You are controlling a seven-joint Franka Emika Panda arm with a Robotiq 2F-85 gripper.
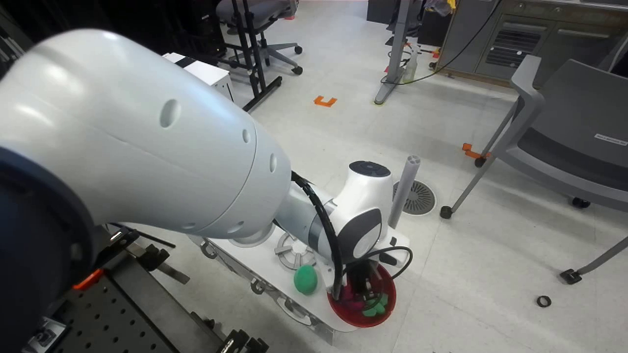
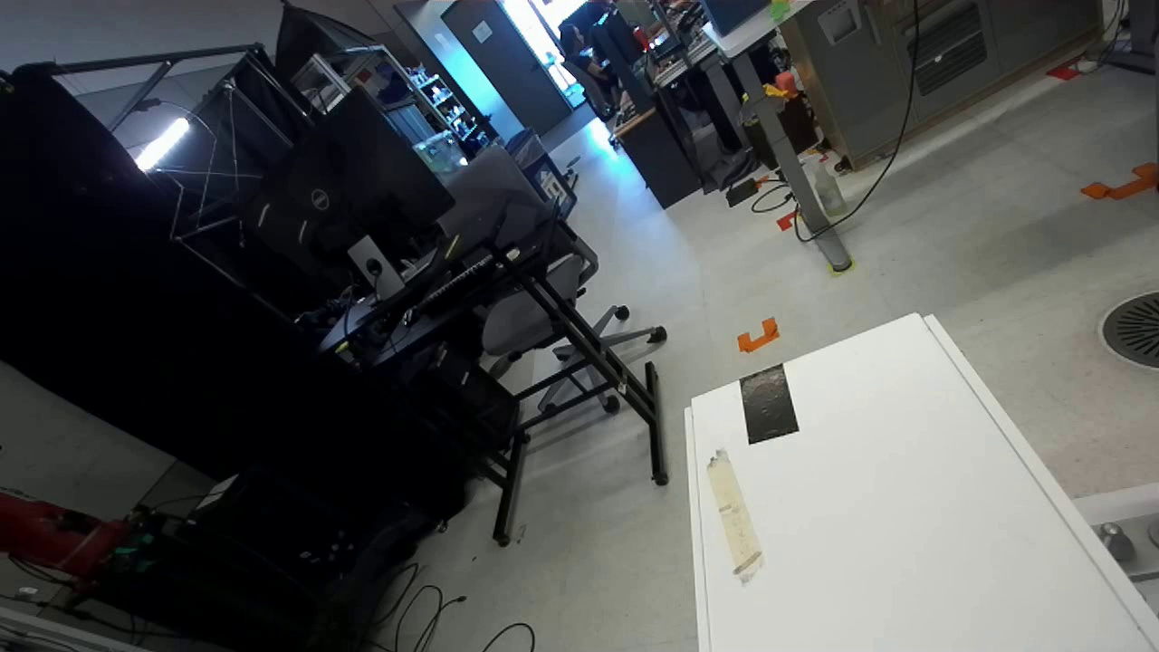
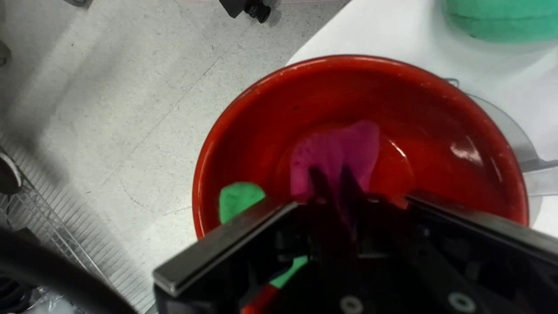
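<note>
A red bowl [image 1: 389, 317] sits at the front right end of the white play counter, partly past its edge. Inside it lie a soft pink piece [image 3: 348, 144] and green pieces [image 1: 377, 307]. Reaching down into the bowl, my gripper is shut on the pink piece, which shows between the dark fingers. The wrist view also has a green piece [image 3: 239, 199] by the bowl's wall; the gripper body covers the near part of the bowl [image 3: 444, 123].
A green oval object [image 1: 305, 279] rests on the counter left of the bowl, near a grey burner grate [image 1: 294, 252]. Open floor [image 1: 471, 282] lies right of the counter. A grey chair [image 1: 565, 135] stands farther right.
</note>
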